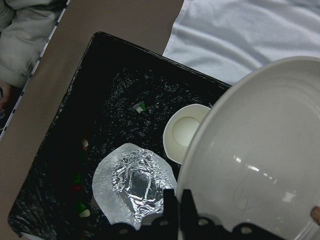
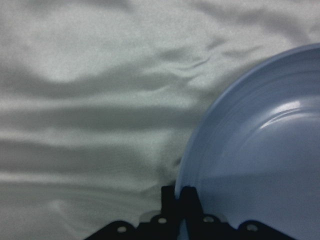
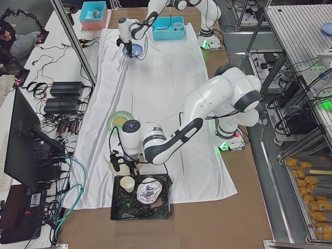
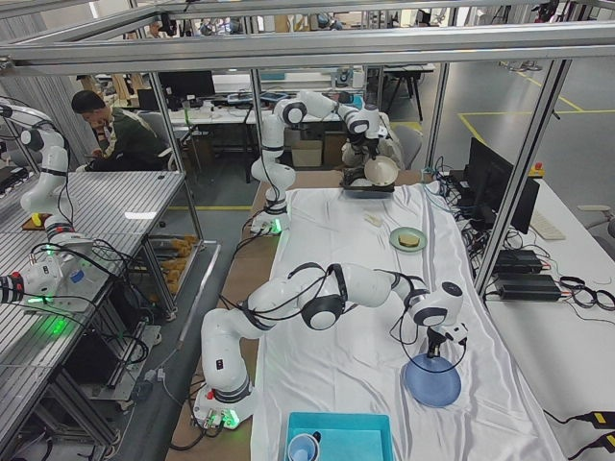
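Observation:
My left gripper is shut on the rim of a cream plate (image 1: 245, 150), held above a black tray (image 3: 119, 210) lined with dark plastic. In the tray stand a paper cup (image 1: 185, 131) and a crumpled foil dish (image 1: 130, 180), with small green, red and pale scraps (image 1: 83, 210). My right gripper is shut on the rim of a blue plate (image 2: 260, 155) on the white cloth at the other end of the table.
A green plate (image 4: 407, 248) with something yellow in it lies on the cloth. A blue bin (image 4: 346, 432) with a cup stands near the right arm's base. The middle of the cloth is largely clear. Monitors and cables line one side.

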